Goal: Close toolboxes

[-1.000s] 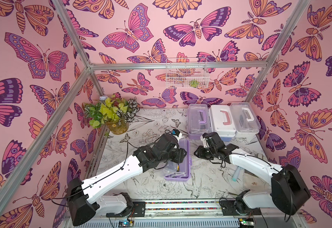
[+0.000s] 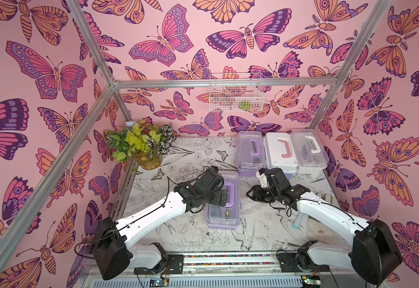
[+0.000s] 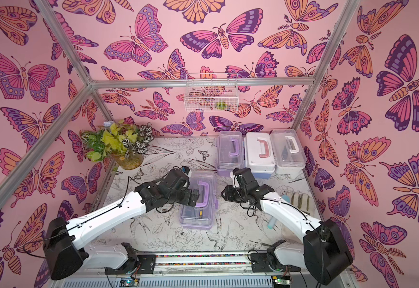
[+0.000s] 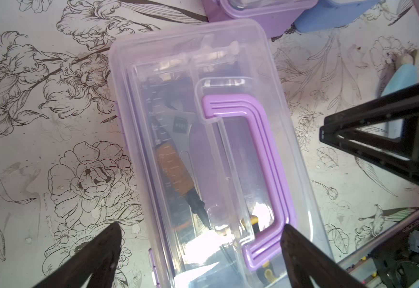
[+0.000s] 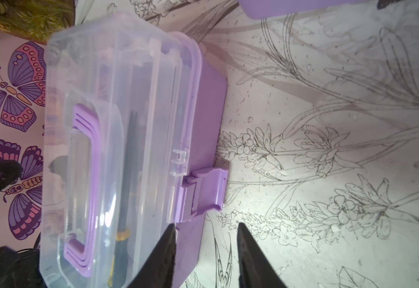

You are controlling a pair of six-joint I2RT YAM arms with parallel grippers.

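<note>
A purple toolbox [image 2: 223, 216] with a clear lid lies mid-table, tools showing inside; its lid is down and its purple latch [image 5: 209, 189] sticks out from the side. My left gripper is open above the lid, over the purple handle [image 4: 272, 168]. My right gripper is part open beside the toolbox's latch side, pointing at it, with nothing visible between its blurred fingertips.
Three closed toolboxes [image 2: 281, 151] stand at the back right. A potted plant [image 2: 142, 144] is at the back left. Light-blue and grey items [image 3: 276, 218] lie beneath the right arm.
The toolbox's clear lid has come down from raised to lying on the box. The left gripper has shifted slightly left; the right arm has moved slightly right and forward.
</note>
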